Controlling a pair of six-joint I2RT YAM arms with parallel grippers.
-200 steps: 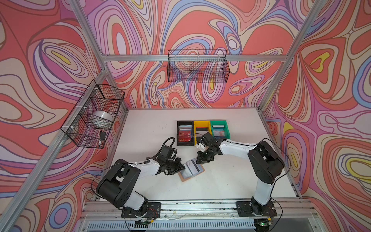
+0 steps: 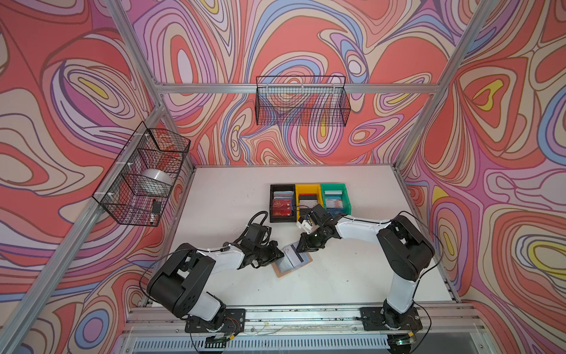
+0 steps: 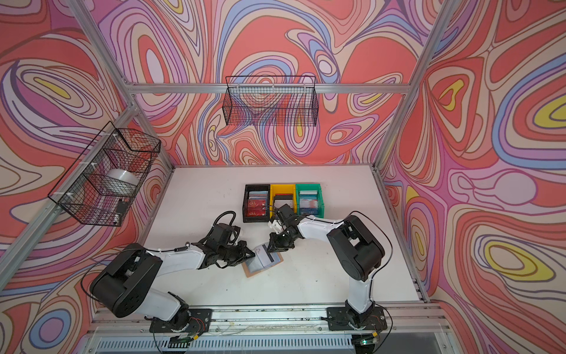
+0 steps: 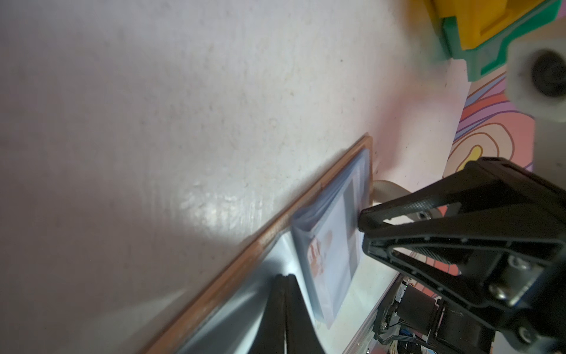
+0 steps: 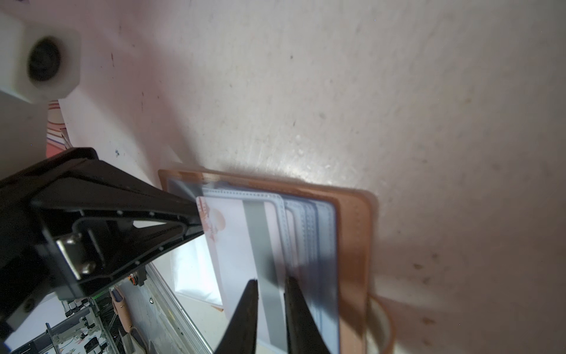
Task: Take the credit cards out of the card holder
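An open card holder [image 2: 283, 270] with a tan border and clear sleeves lies on the front middle of the table. A white card with a grey stripe [image 5: 265, 236] shows in the sleeves on its right side in the right wrist view. My left gripper [image 2: 277, 253] is low at the holder's left part; its dark fingertips show at the bottom of the left wrist view, their gap hard to judge. My right gripper [image 2: 303, 244] is at the holder's right part, its fingertips over the striped card, slightly apart, with nothing clearly held.
Behind the holder stand three bins, black [image 2: 283, 218], yellow [image 2: 308, 187] and green [image 2: 346, 200], with cards inside. Wire baskets hang on the left and back frames. The table is clear to both sides.
My right gripper is now slightly further to the front left than a second ago, on the holder. The left gripper has barely moved.
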